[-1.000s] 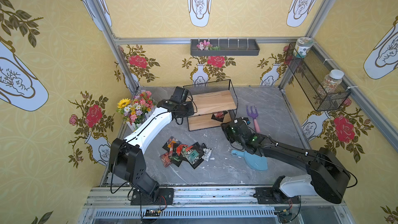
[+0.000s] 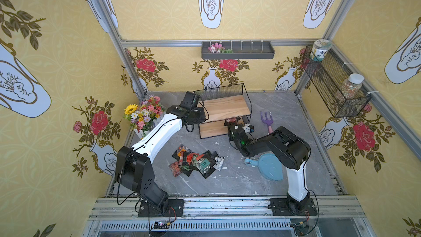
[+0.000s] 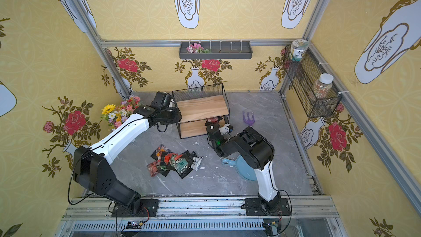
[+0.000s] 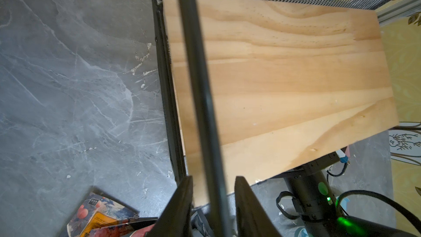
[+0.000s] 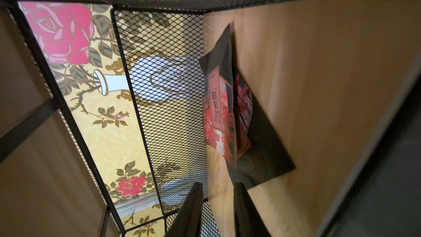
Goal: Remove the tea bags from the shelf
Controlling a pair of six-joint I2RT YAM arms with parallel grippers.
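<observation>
In the right wrist view, a pink-red tea bag [image 5: 214, 105] lies with a black packet [image 5: 267, 158] on the lower wooden board, near the mesh back. My right gripper reaches into this lower level, open and empty, its fingertips [image 5: 240, 188] just short of the packets. The two-tier shelf [image 2: 225, 107] has a bare upper board [image 4: 285, 79]. My left gripper stands open at the shelf's left side; a dark frame rod [image 4: 204, 87] runs between its fingers in view, and contact is unclear. Several tea bags [image 2: 203, 163] lie heaped on the table.
Flowers [image 2: 147, 112] stand left of the shelf. A purple fork [image 2: 266, 120] and a blue dustpan-like piece [image 2: 269, 166] lie to the right. The shelf's boards and mesh enclose my right gripper closely. The front centre of the table is clear.
My right arm has swung left and inward, taking the gripper into the lower shelf level and mostly covering the tea bag from above. The left arm stays still.
</observation>
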